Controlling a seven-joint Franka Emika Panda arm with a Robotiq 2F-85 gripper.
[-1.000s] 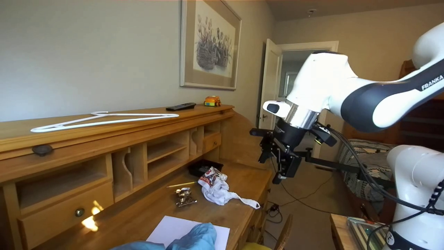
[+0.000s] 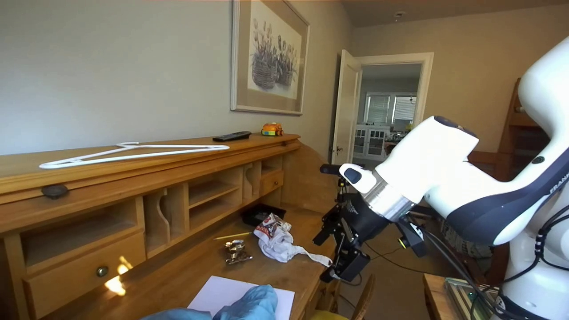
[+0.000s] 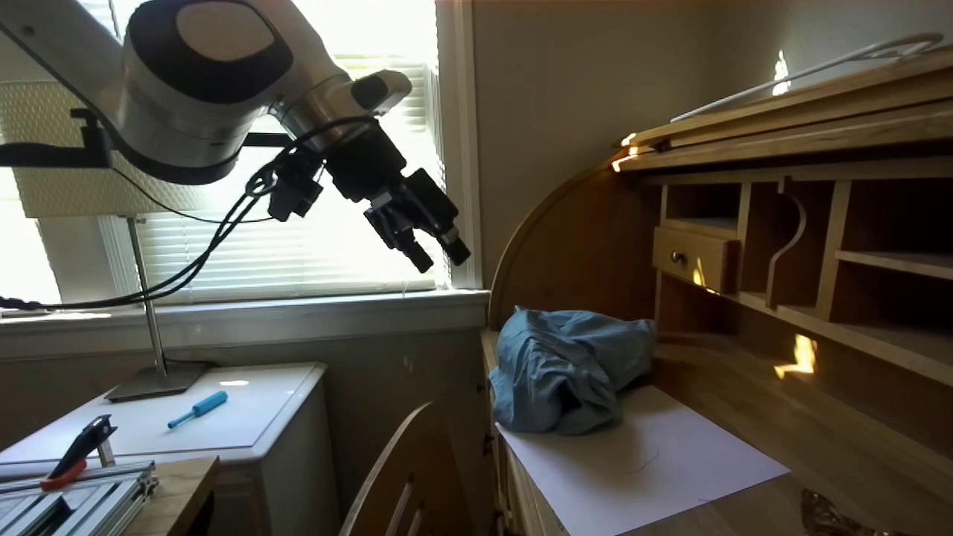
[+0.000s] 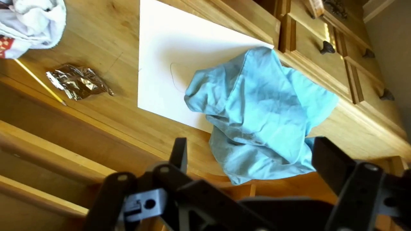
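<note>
My gripper is open, its two black fingers wide apart and nothing between them. In exterior view 2 the gripper [image 3: 442,259] hangs in the air in front of the window, left of the desk and higher than its top. A crumpled blue cloth [image 4: 266,107] lies partly on a white sheet of paper [image 4: 161,77] on the desk; the wrist view sees it beyond the fingertips, well apart from them. A crumpled piece of brown-gold foil [image 4: 79,81], a yellow pencil [image 4: 40,82] and a white cloth [image 4: 40,23] with a red patch lie farther along the desk.
Along the desk's back runs a row of cubbies [image 2: 213,192]. On its upper ledge rest a white hanger [image 2: 138,154], a remote [image 2: 232,136] and an orange toy truck [image 2: 272,129]. A black tray [image 2: 262,214] stands behind the white cloth. A chair back [image 3: 402,473] rises beside the desk.
The arm has swung, and in exterior view 1 the gripper now sits lower, further left and more tilted. The cloths, paper, foil and pencil look unmoved.
</note>
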